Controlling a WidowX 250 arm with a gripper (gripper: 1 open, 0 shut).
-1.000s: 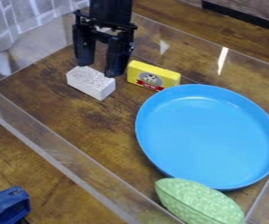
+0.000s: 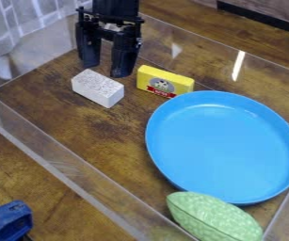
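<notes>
My dark gripper (image 2: 106,58) hangs at the top centre of the camera view, its two fingers apart, just behind and above a white speckled block (image 2: 98,88). Nothing shows between the fingers. Right of them lies a yellow box (image 2: 165,81) with a red logo, flat on the wooden surface.
A large blue plate (image 2: 222,141) fills the right middle. A pale green oval object (image 2: 214,215) lies at the front right, and a blue object (image 2: 6,222) at the front left. Clear wood lies left of the plate. Transparent walls run along the sides.
My gripper has shifted slightly left and up, away from the white block, which shows more fully now. The other objects look unmoved.
</notes>
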